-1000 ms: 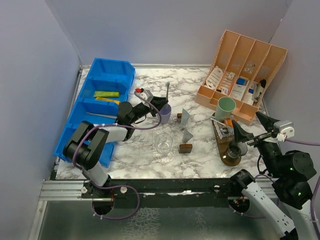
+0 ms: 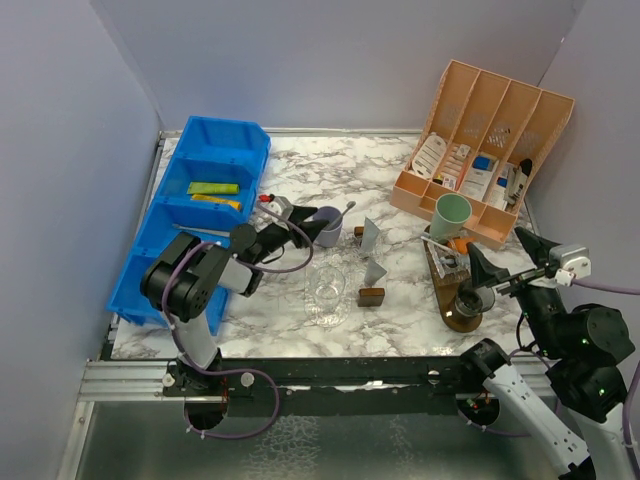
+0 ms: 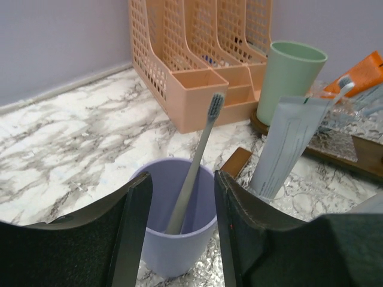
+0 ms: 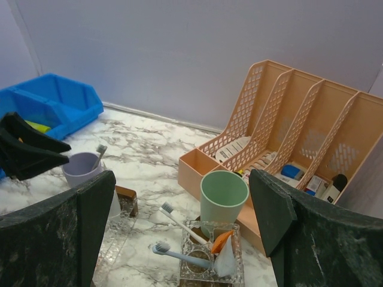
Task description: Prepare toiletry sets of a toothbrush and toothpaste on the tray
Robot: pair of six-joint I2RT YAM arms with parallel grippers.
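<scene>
A grey toothbrush leans inside the lilac cup, its bristles sticking up past the rim. My left gripper is at the cup's left side in the top view; its fingers are parted, and nothing is gripped between the fingers. A grey-white toothpaste tube stands beyond the cup, with a second tube nearer the front. On the right, a green cup, toothbrushes and an orange-ended tube share the other tray. My right gripper hangs open and empty above that tray.
The blue bin at left holds green and yellow tubes and a toothbrush. A peach divided organizer with several toiletries stands at back right. Bare marble lies at the back middle.
The toothbrush, earlier upright at my left gripper, now rests tilted right in the lilac cup. My left gripper has parted and drawn back to the left. The right arm looks nearly still.
</scene>
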